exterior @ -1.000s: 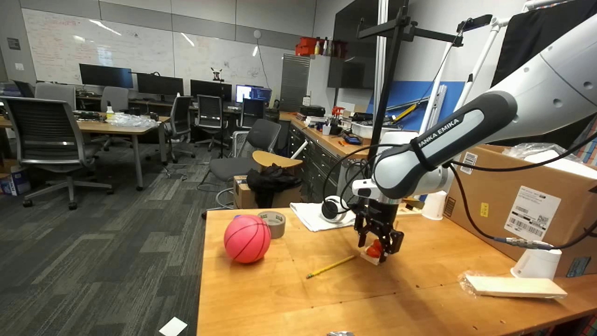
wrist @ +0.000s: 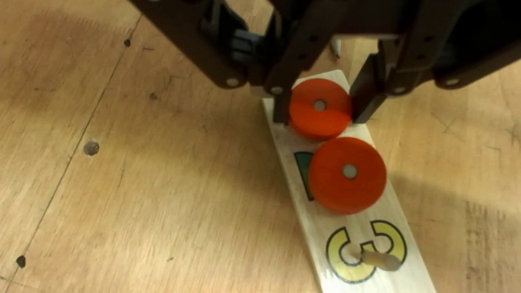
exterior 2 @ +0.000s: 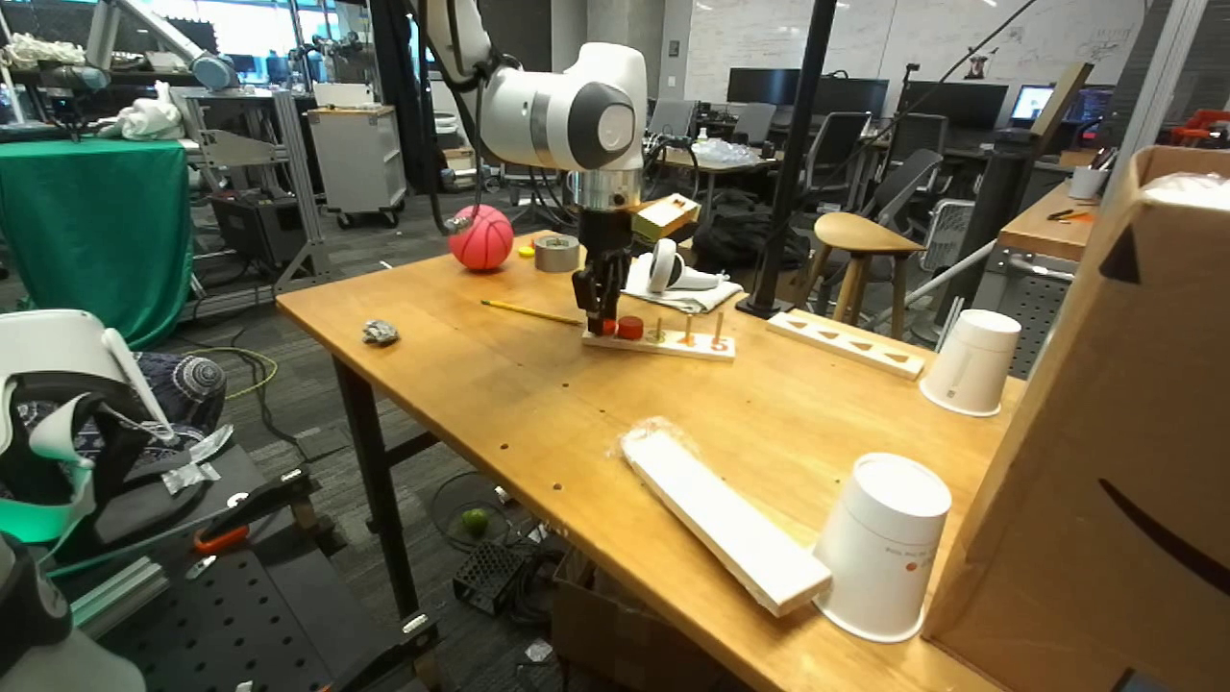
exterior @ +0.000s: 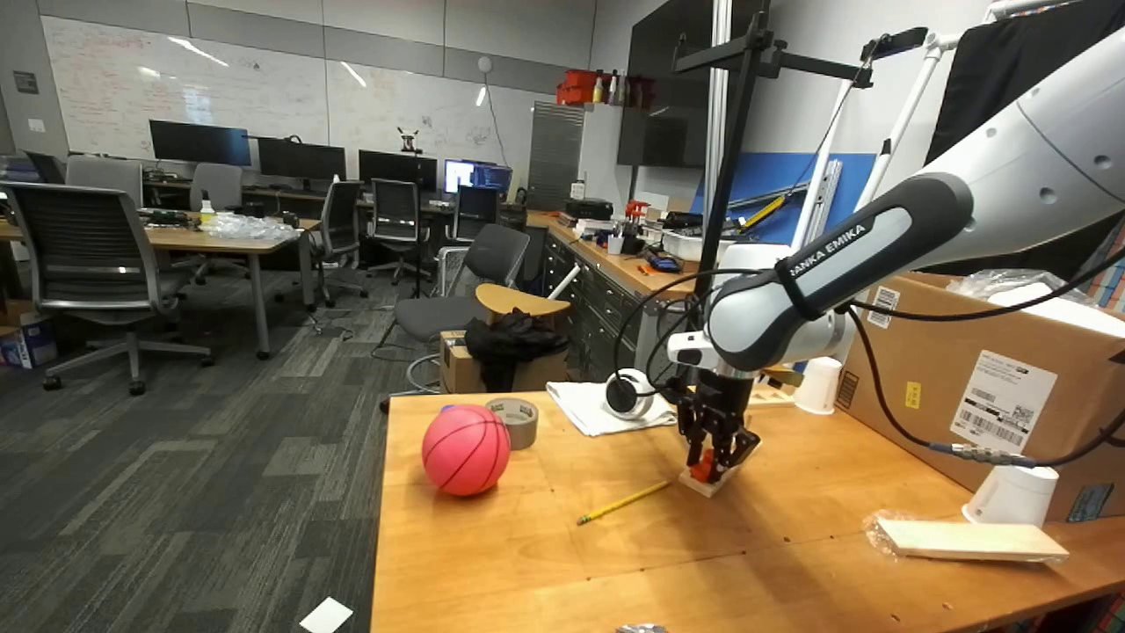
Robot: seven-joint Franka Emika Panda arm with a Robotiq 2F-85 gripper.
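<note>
My gripper is shut on the end red disc, one finger on either side of it. A peg's tip shows through the hole at that disc's middle, and the disc sits at the end of a pale wooden peg board. Beside it a second, larger-looking red disc is also threaded on a peg, close to or touching the first. Further along, a bare peg rises by a yellow printed 3. In exterior view 2 several bare pegs line the board's right half.
A yellow pencil lies left of the board, with a pink ball and tape roll behind. To the right are a triangle-hole wooden piece, a wrapped plank and white cups. The table's front middle is clear.
The fingers stood wide apart a second ago and have since closed on the end disc. The gripper has also shifted slightly; the board looks unmoved.
</note>
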